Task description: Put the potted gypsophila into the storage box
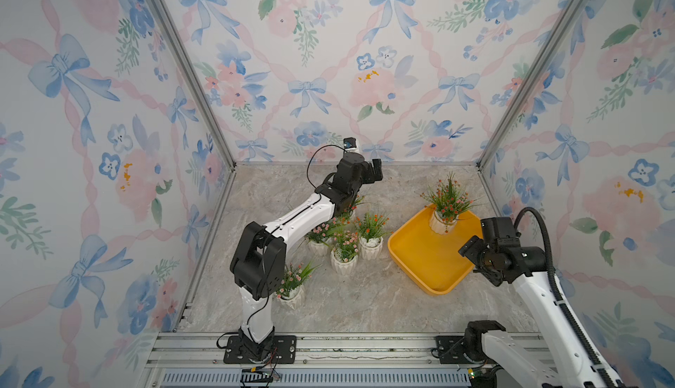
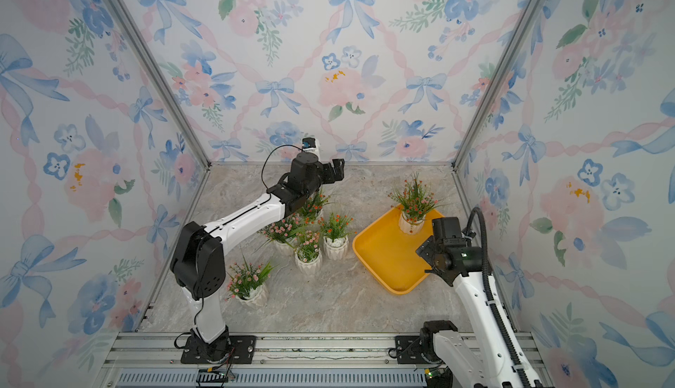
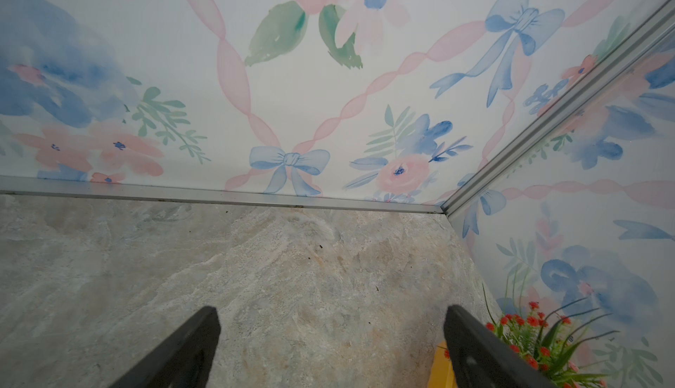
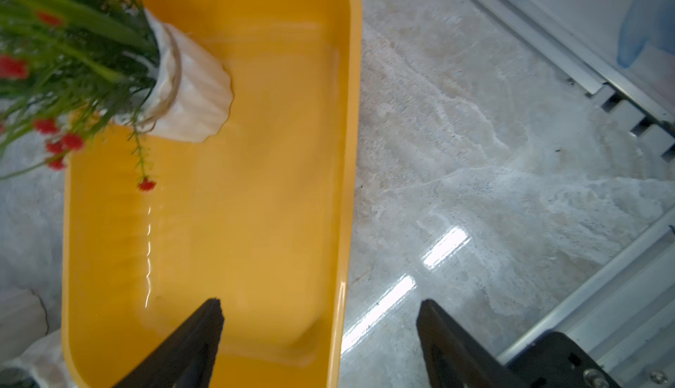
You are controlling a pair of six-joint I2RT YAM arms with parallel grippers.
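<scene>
A yellow storage box (image 1: 422, 261) stands on the right of the marble floor, holding one potted plant (image 1: 443, 222) with orange-red flowers at its back. Several white pots of flowering plants (image 2: 336, 246) stand left of the box. My left gripper is raised over the back of these plants, facing the back wall, open with nothing between its fingers. My right gripper hangs above the front right of the box, open and empty, pointing down at it.
Floral walls enclose the back and both sides. Bare floor (image 3: 295, 282) lies at the back between the plants and the wall. A metal rail (image 1: 337, 342) runs along the front edge.
</scene>
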